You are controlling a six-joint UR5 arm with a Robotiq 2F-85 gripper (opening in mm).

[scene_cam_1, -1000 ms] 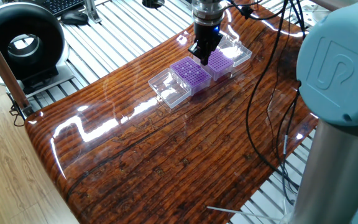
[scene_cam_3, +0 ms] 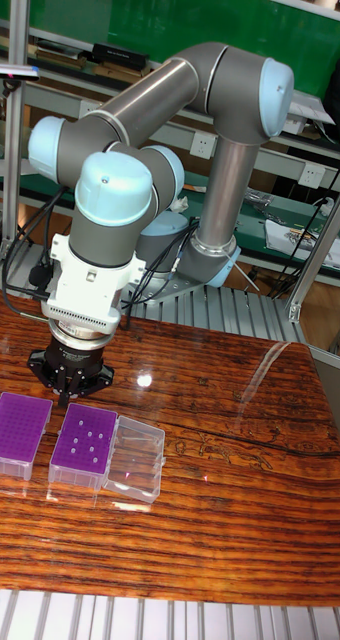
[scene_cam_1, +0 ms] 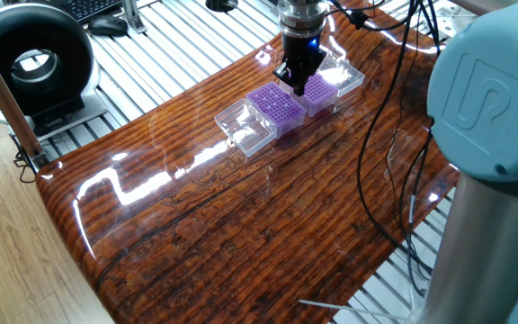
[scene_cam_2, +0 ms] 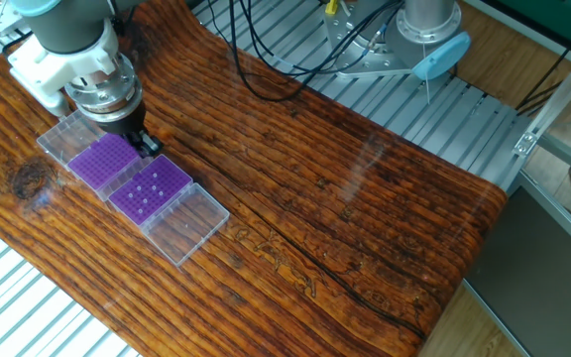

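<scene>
Two purple racks in clear boxes stand side by side on the glossy wooden table. One rack [scene_cam_2: 151,189] carries several small pale tubes spread over its top. The other rack [scene_cam_2: 105,161] shows an empty-looking grid of holes. My black gripper [scene_cam_1: 299,88] points down close to the gap between the two racks in exterior view 1. From exterior view 3 the gripper [scene_cam_3: 65,399] appears just behind the boxes, its fingertips small and dark. Whether its fingers are apart or together, or hold a tube, is too small to make out.
Clear open lids flank the racks: one lid [scene_cam_2: 188,224] beside the tube rack, another lid [scene_cam_2: 68,137] at the far end. Black cables [scene_cam_1: 364,171] hang near the arm. Most of the wooden table [scene_cam_2: 345,218] is bare.
My gripper has shifted very slightly to the right in exterior view 1 since one second ago. The racks and lids have not moved.
</scene>
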